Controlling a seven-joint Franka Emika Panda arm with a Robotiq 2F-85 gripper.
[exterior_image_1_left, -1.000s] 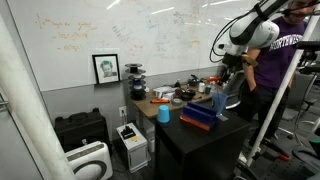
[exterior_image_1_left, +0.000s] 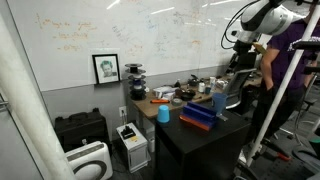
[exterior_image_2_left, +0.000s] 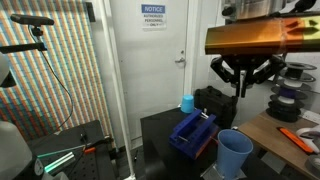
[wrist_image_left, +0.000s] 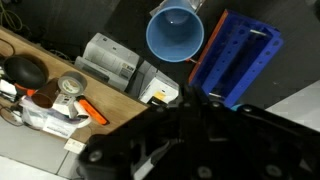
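Note:
High above the table, my gripper (exterior_image_2_left: 240, 88) points down, its fingers close together. In the wrist view my gripper is dark, and whatever may be between its fingers cannot be made out. Below it stands a blue cup (exterior_image_2_left: 234, 150), upright; from above, the cup (wrist_image_left: 175, 32) shows an open mouth and a plain blue inside. Beside it lies a blue rack-like tray (exterior_image_2_left: 193, 133), which appears as a long blue tray (wrist_image_left: 237, 57) to the right in the wrist view. A lighter blue cup (exterior_image_1_left: 163, 114) stands at the table's other end.
The black table (exterior_image_1_left: 185, 138) has bare room around the tray. A wooden bench (wrist_image_left: 120, 112) with tape, an orange-handled tool and other items runs alongside. Stacked dark spools (exterior_image_2_left: 288, 95) stand behind. A person (exterior_image_1_left: 291, 55) is near the arm.
The arm has drawn upward and to the right in exterior view 1, away from the table. The person beside it has shifted. The cups and tray stay where they were.

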